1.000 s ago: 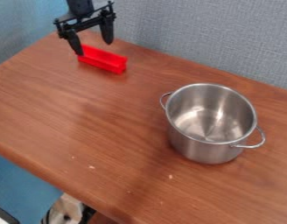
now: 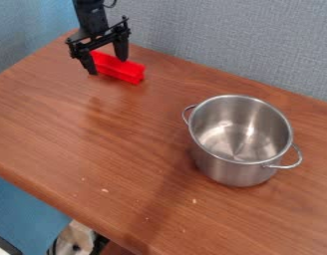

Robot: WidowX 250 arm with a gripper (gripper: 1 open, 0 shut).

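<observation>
A black gripper (image 2: pixel 104 55) at the top left stands open, its fingers lowered around a red rectangular block (image 2: pixel 119 69) that lies flat on the wooden table. Whether the fingers touch the block cannot be told. A steel pot (image 2: pixel 239 139) with two wire handles stands upright on the right of the table, apart from the block.
The wooden table (image 2: pixel 100 149) is clear through its middle and front left. A grey textured wall (image 2: pixel 246 40) runs along the back, and the table's edge drops away at the lower left.
The gripper has moved down a little toward the red block. The block and the pot look unmoved.
</observation>
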